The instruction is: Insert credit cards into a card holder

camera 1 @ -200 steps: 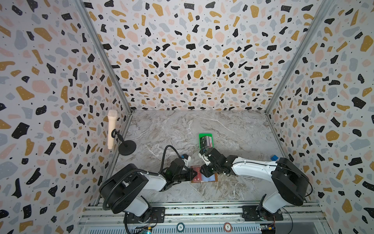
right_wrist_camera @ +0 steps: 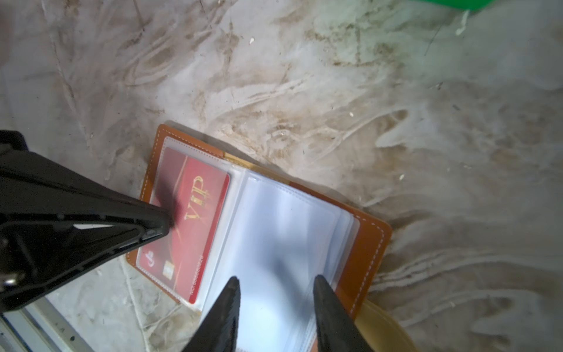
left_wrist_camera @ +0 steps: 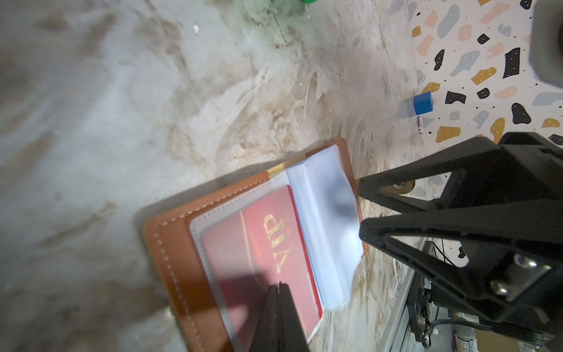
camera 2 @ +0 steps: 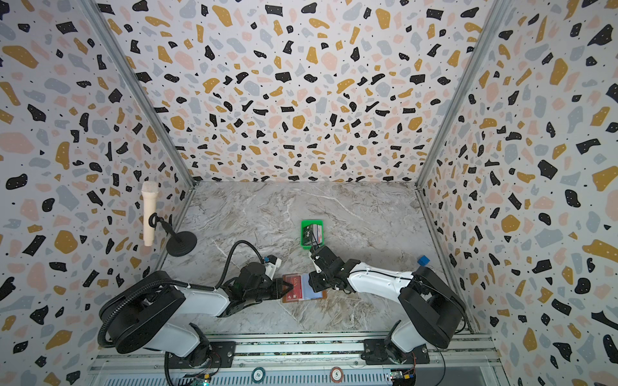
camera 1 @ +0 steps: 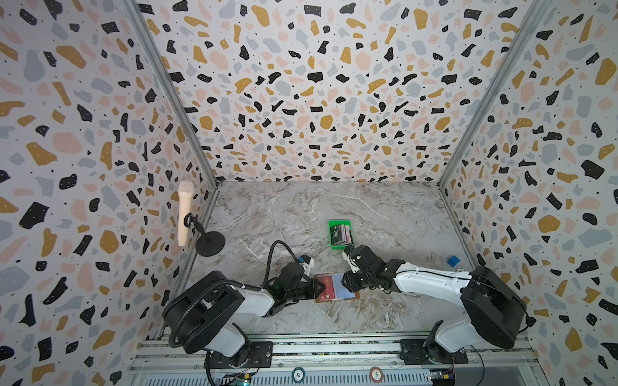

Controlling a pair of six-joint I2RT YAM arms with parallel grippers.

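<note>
An open brown card holder (right_wrist_camera: 369, 255) lies on the marble table, with clear sleeves. A red VIP card (right_wrist_camera: 188, 234) sits in its left sleeve, beside white sleeves (right_wrist_camera: 272, 252) on the right. My left gripper is shut at the red card's lower part, with nothing seen between its fingers. My right gripper is open over the white sleeves, its fingertips toward their right half, nothing held between them. Behind the holder, a green box (camera 1: 331, 231) holds a stack of cards (camera 1: 342, 234).
A black stand (camera 1: 210, 243) with a pale cylinder stands at the left. A blue block (camera 1: 453, 261) lies near the right wall. The back of the table is clear.
My right gripper has shifted rightward from over the holder's middle. My left gripper has barely moved.
</note>
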